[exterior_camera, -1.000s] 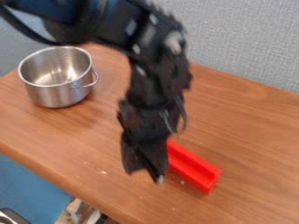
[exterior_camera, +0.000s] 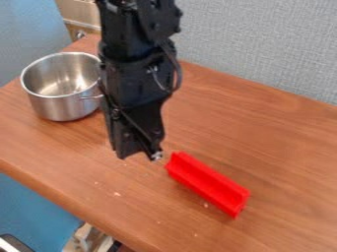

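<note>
The black gripper hangs over the middle of the wooden table, upper left of a red block, with its tip a short way from the block's upper end. Its fingers look closed, and nothing shows between them. The red block is long and lies at a slant on the table, with a channel-like shape.
A steel pot with a side handle stands at the left rear, partly beside the arm. The table is otherwise clear to the right and rear. Its left front edge drops to a blue area, and a grey textured wall stands behind.
The gripper has moved left and up in the view, away from over the red block, uncovering the block's upper end. The block and pot look unmoved.
</note>
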